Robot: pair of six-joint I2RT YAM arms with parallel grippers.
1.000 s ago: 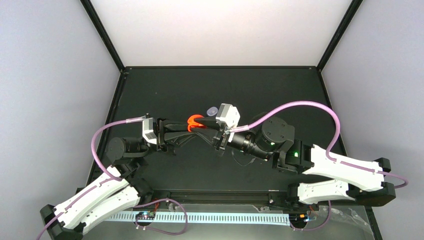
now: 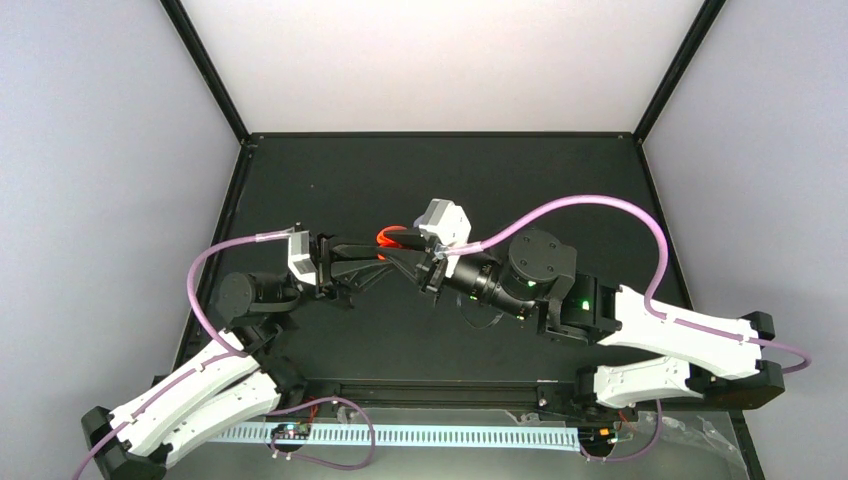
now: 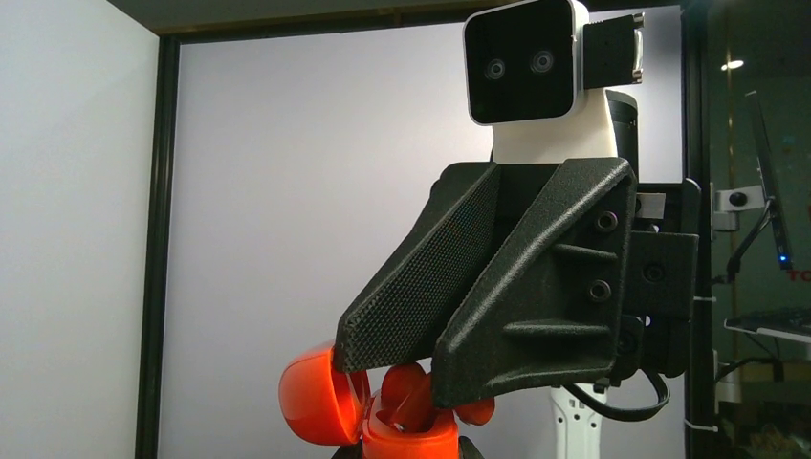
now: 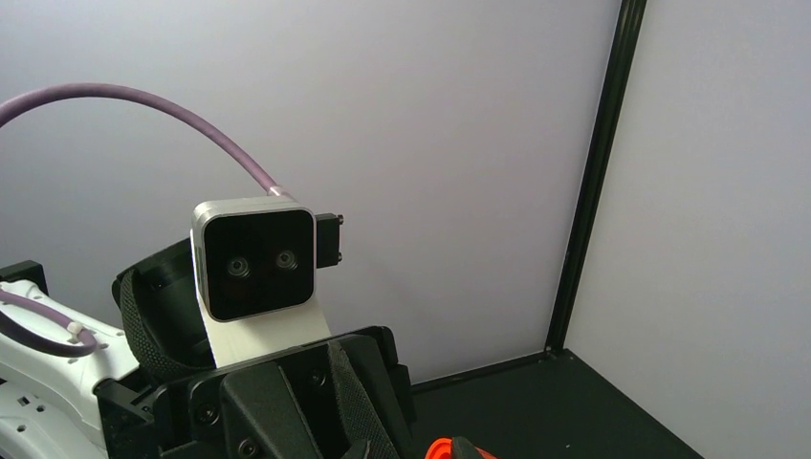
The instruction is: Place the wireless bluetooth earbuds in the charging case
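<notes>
An orange charging case point(image 3: 409, 442) with its lid open sits low in the left wrist view, held by my left gripper, whose fingers are mostly hidden below it. Orange pieces, apparently earbuds, show inside. Over the case hangs my right gripper, its fingers part open with their tips at the case; whether they touch the orange pieces is unclear. In the top view both grippers meet at the centre around the orange case point(image 2: 390, 232). The right wrist view shows only a sliver of orange at the bottom edge.
The dark table point(image 2: 450, 165) is clear at the back and sides. A small pale object behind the right gripper is mostly hidden in the top view. White walls surround the workspace.
My right arm has shifted slightly left and toward the back, covering more of the orange case and the small pale object. The left arm has barely moved.
</notes>
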